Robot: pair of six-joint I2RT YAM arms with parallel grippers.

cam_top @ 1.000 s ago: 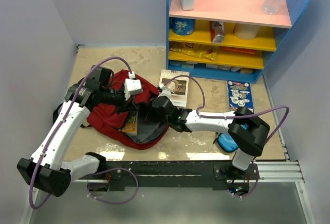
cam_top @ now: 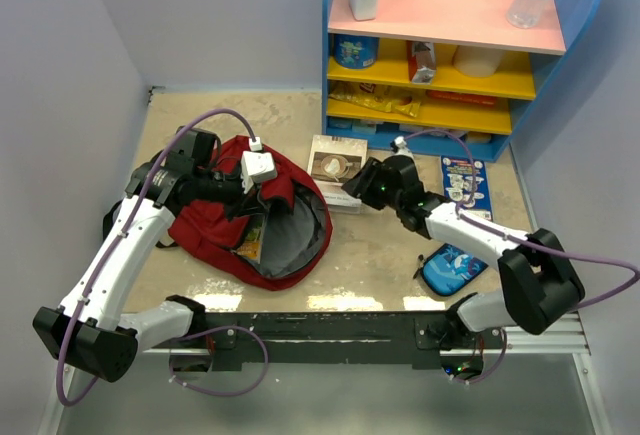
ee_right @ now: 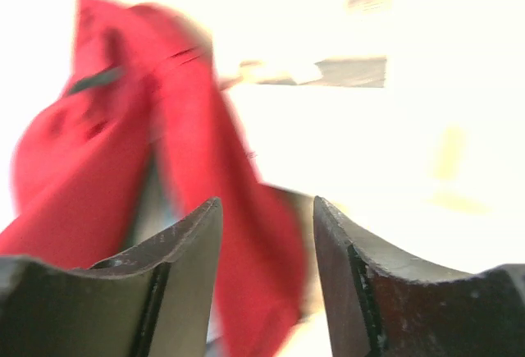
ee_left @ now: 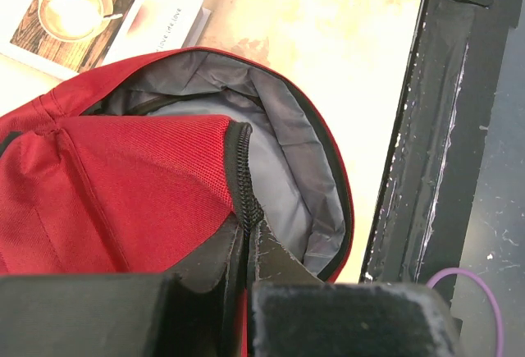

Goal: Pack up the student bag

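The red bag (cam_top: 218, 227) lies on the left of the table, its grey-lined opening (cam_top: 297, 237) spread wide. My left gripper is shut on the black zipper edge (ee_left: 241, 168) of the red flap. Inside the bag, a yellow book (cam_top: 252, 242) shows partly. My right gripper (cam_top: 356, 187) is outside the bag, over the lower end of a book with a coffee-cup cover (cam_top: 335, 158). In the right wrist view, its fingers (ee_right: 190, 250) stand apart with nothing held between them; the blurred red bag is behind.
A blue pencil case (cam_top: 453, 269) and a blue booklet (cam_top: 466, 187) lie at the right. The shelf (cam_top: 440, 105) with packets and containers closes off the back. Bare table (cam_top: 385, 255) lies between bag and pencil case.
My right gripper has come out of the bag opening and moved right to the coffee-cup book. The left gripper has stayed at the bag's flap.
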